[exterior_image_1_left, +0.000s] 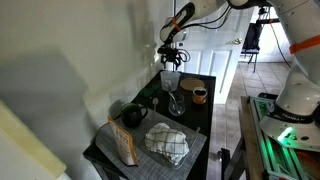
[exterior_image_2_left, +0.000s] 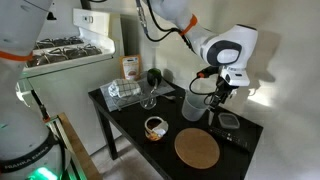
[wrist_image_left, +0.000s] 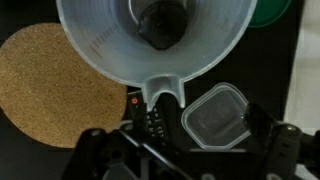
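Note:
A translucent pitcher (exterior_image_2_left: 194, 107) stands upright toward the far end of the black table. In the wrist view, the pitcher (wrist_image_left: 98, 25) has a dark lump (wrist_image_left: 163, 24) inside, and its handle (wrist_image_left: 163, 90) points toward my fingers. My gripper (exterior_image_2_left: 216, 96) is open, pointing down close to the pitcher's handle side. Nothing shows between its fingers; the right finger (wrist_image_left: 262, 127) is well apart from the left one. From exterior view 1, the gripper (exterior_image_1_left: 172, 60) appears just above the pitcher (exterior_image_1_left: 170, 80).
A round cork board (exterior_image_2_left: 197, 149) lies beside the pitcher. A clear square container (wrist_image_left: 215, 115) and a black remote-like object (wrist_image_left: 137, 108) lie near the handle. A jar (exterior_image_2_left: 156, 128), a glass (exterior_image_2_left: 148, 100) and a dish rack with a cloth (exterior_image_2_left: 125, 91) occupy the other end.

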